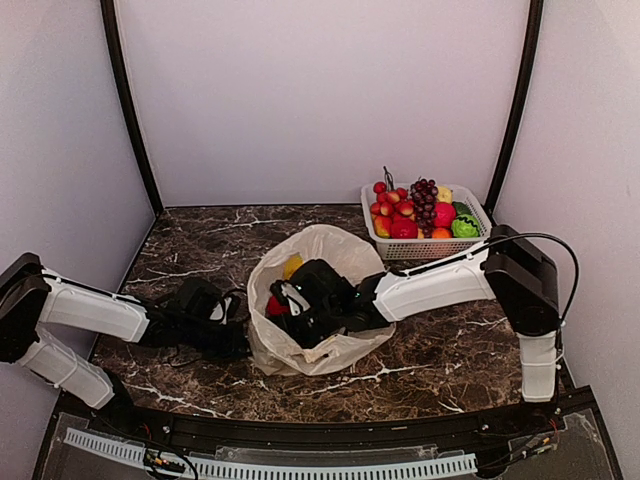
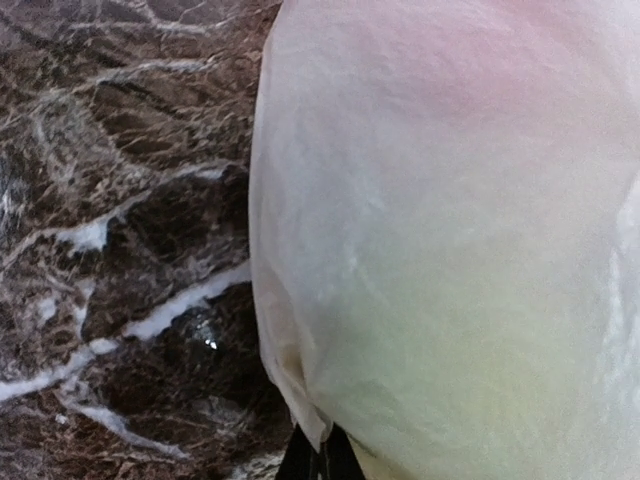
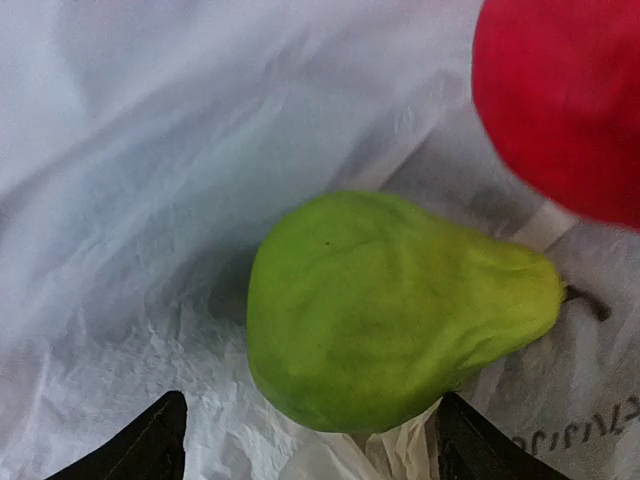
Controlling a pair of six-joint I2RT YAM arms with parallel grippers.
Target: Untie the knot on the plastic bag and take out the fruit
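Note:
The white plastic bag (image 1: 350, 350) lies open mid-table, with a yellow fruit (image 1: 293, 265) and a red fruit (image 1: 277, 305) inside. At the bag's left side, my left gripper is shut on a fold of its film (image 2: 300, 380). My right gripper is down inside the bag, open; a green pear (image 3: 390, 310) sits just beyond and between its fingertips, with the red fruit (image 3: 560, 100) above right.
A white basket (image 1: 420, 250) full of assorted fruit stands at the back right. The table (image 1: 220, 240) is bare at the back left and along the front.

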